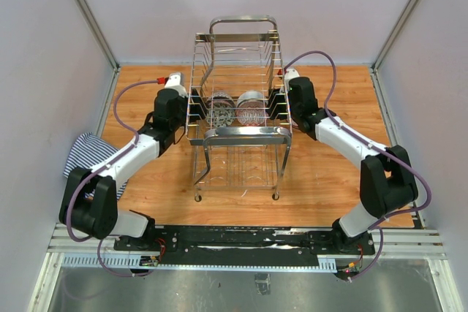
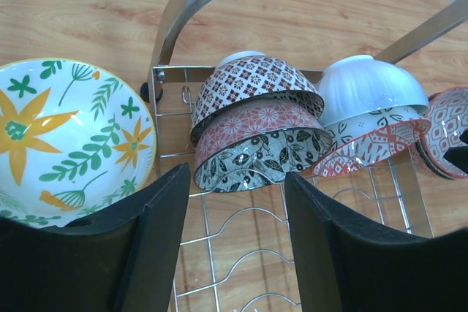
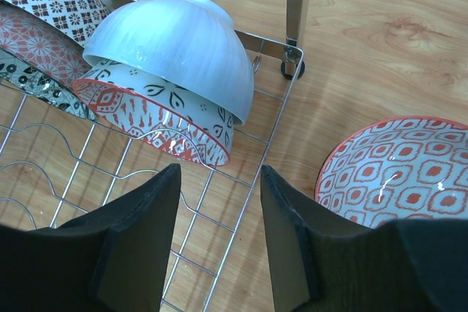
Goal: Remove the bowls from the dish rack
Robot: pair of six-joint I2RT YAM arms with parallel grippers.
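Note:
In the top view the steel rack [image 1: 241, 134] holds bowls [image 1: 250, 107] on a middle level, with an arm at each side. In the left wrist view my left gripper is open over the rack, just in front of a pink floral bowl [image 2: 241, 128] under a checked bowl [image 2: 248, 80]; white [image 2: 373, 85] and red-rimmed [image 2: 362, 144] bowls are at right. In the right wrist view my right gripper stands open in front of a red-rimmed bowl [image 3: 139, 107] nested under a white bowl [image 3: 179, 45]. Neither holds anything.
A flowered dish [image 2: 66, 144] is left of the rack in the left wrist view, and a red-patterned bowl [image 3: 395, 173] right of it in the right wrist view. A striped cloth [image 1: 84, 155] lies at the table's left. Bare table shows at the back corners.

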